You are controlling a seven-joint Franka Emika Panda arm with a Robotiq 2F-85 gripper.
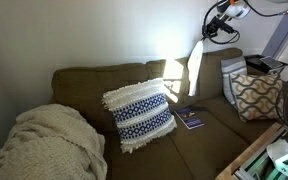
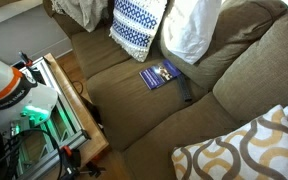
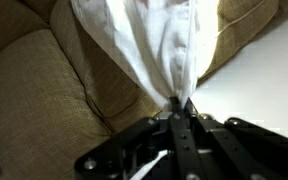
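A white cloth (image 1: 195, 66) hangs from my gripper (image 1: 205, 38) in front of the sofa's backrest, at the upper right of exterior view 1. In the wrist view the gripper is shut on a gathered bunch of the cloth (image 3: 144, 35), which spreads out beyond the fingertips. Exterior view 2 shows the cloth's lower part (image 2: 189, 30) at the top, near the backrest; the gripper is outside that view.
On the brown sofa (image 1: 184, 150) lie a blue book (image 2: 158, 76) and a dark remote-like object (image 2: 184, 89). A blue-white pillow (image 1: 140, 113) stands left, a patterned pillow (image 1: 258, 96) right. A cream blanket (image 1: 49, 148) covers the left end. Much of the seat is bare.
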